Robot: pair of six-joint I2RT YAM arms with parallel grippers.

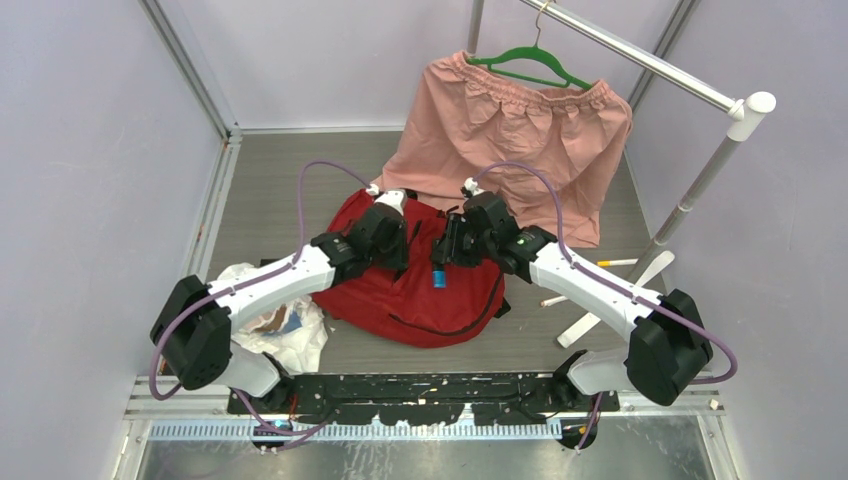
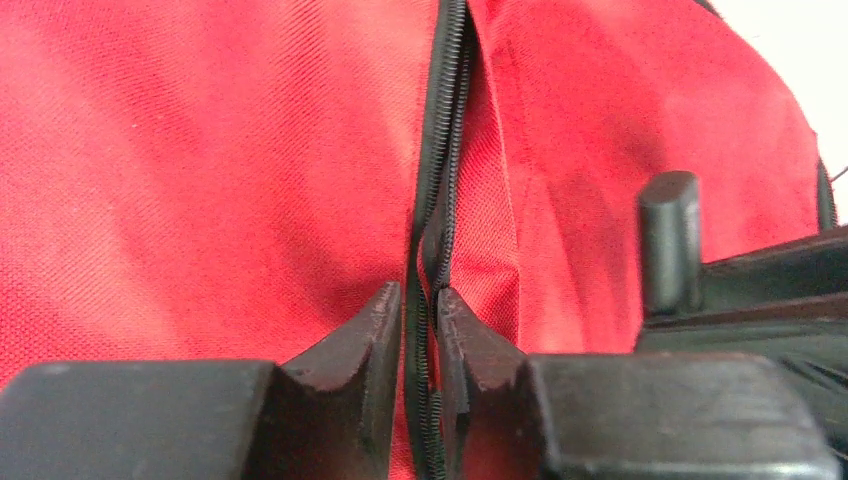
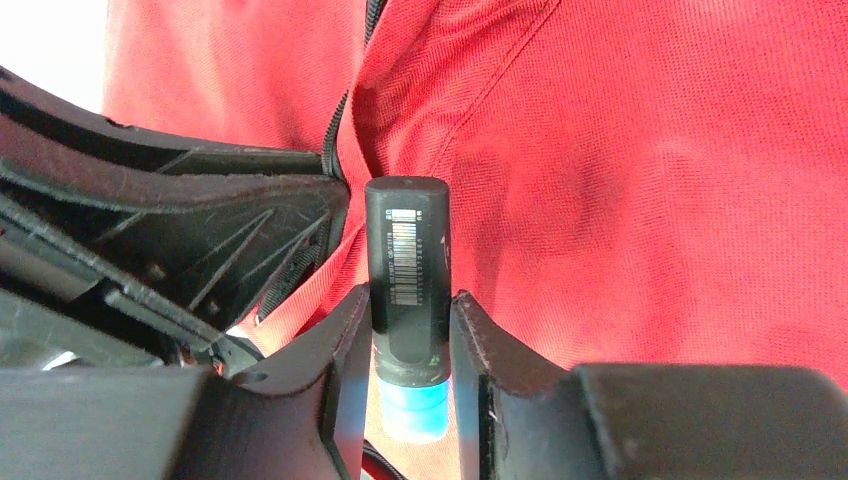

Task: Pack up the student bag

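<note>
The red bag [image 1: 350, 295] lies mid-table, its black zipper [image 2: 440, 120] running down the left wrist view. My left gripper [image 1: 402, 255] is over that zipper; its fingertips [image 2: 418, 300] stand slightly apart at the zipper's edge, and whether they grip it is unclear. My right gripper [image 1: 445, 245] is shut on a black marker with a blue end [image 3: 408, 280], held upright in the right wrist view over the red fabric, beside the left gripper and the zipper.
A white plastic bag [image 1: 295, 345] lies front left. Pink shorts [image 1: 500, 140] hang behind on a green hanger from a rack [image 1: 680, 205]. Pale sticks and white rack feet [image 1: 590, 320] lie at the right.
</note>
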